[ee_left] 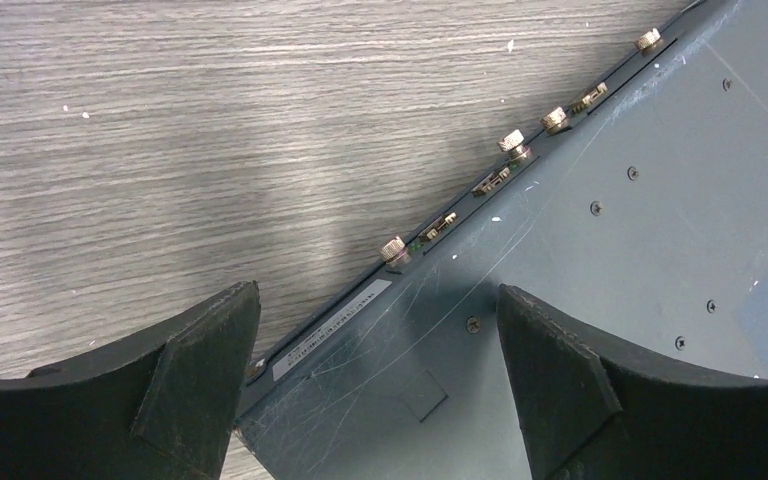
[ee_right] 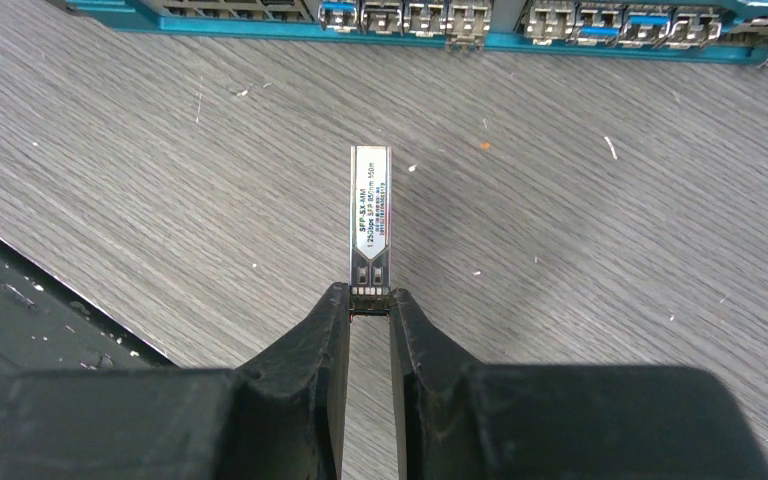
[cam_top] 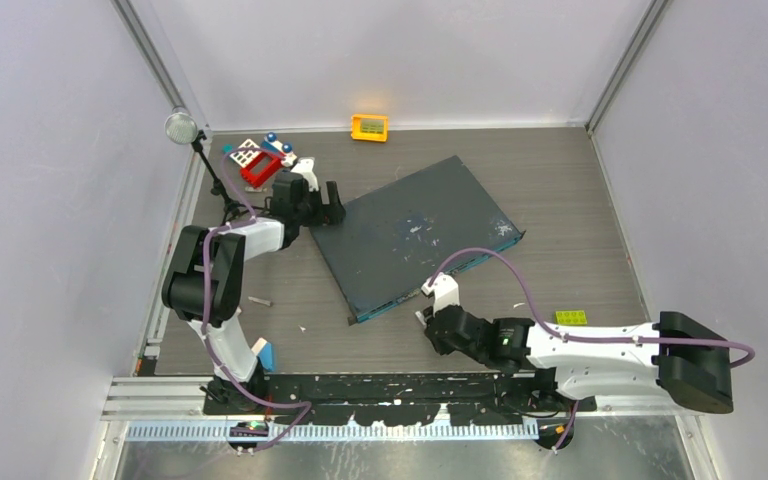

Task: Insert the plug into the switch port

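The dark switch (cam_top: 415, 225) lies flat and angled mid-table, its teal port strip (ee_right: 500, 42) along the top of the right wrist view. My right gripper is shut on the silver SFP plug (ee_right: 370, 205), which points toward the ports with bare table between. My left gripper stands open over the switch's far-left corner, with the switch surface and a metal edge with thumbscrews between and beyond its fingers.
A yellow box (cam_top: 369, 127) stands at the back, toys (cam_top: 260, 168) and a lamp (cam_top: 182, 128) at back left, a green brick (cam_top: 571, 317) at front right. The table right of the switch is clear.
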